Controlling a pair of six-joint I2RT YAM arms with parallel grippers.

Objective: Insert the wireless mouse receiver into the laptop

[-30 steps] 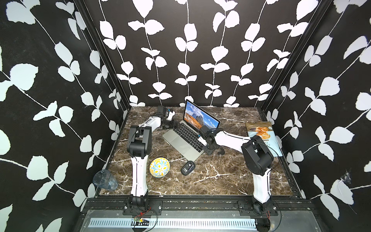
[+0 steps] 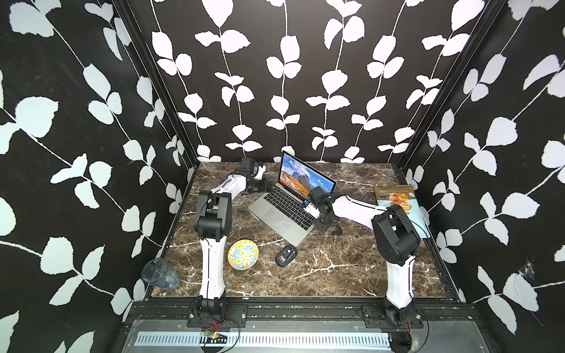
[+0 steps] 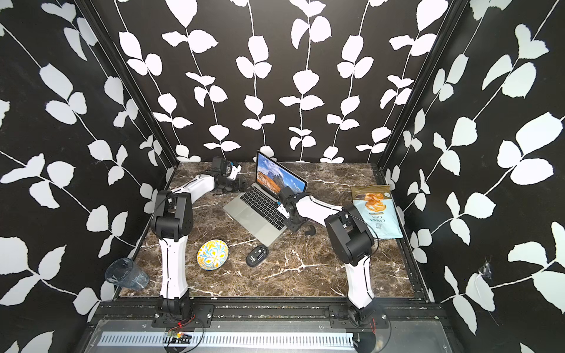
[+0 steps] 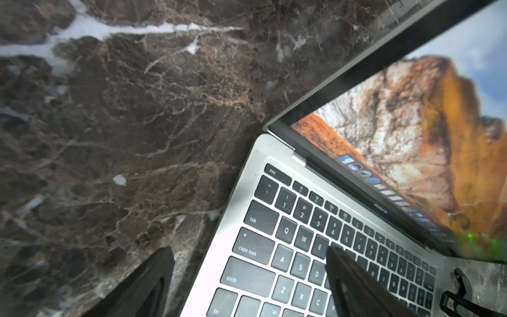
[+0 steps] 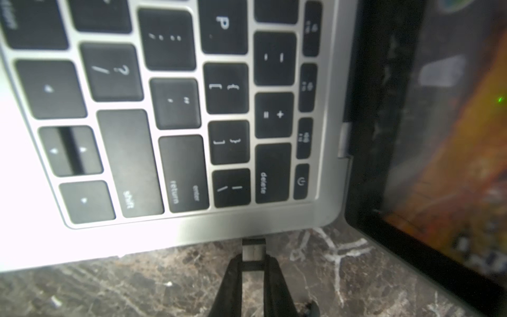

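Observation:
In the right wrist view a small receiver [image 5: 254, 251] with a metal plug sits between the fingertips of my right gripper, which is shut on it. Its plug points at the right side edge of the silver laptop [image 5: 211, 228]; a narrow strip of table seems to show between them, though their heights are hard to compare. The laptop [image 2: 281, 216] stands unfolded, screen lit. Beside its left edge, over the keyboard corner and table, my left gripper is open with nothing between its fingers. The side port itself cannot be made out.
A black mouse [image 2: 286, 255] lies in front of the laptop, with a patterned bowl [image 2: 243, 254] to its left. A glass [image 2: 160, 274] is at the front left, and a chips bag [image 2: 402, 209] at the right edge. The table's front right is clear.
My left arm has barely shifted. Laptop, mouse and bowl look much the same.

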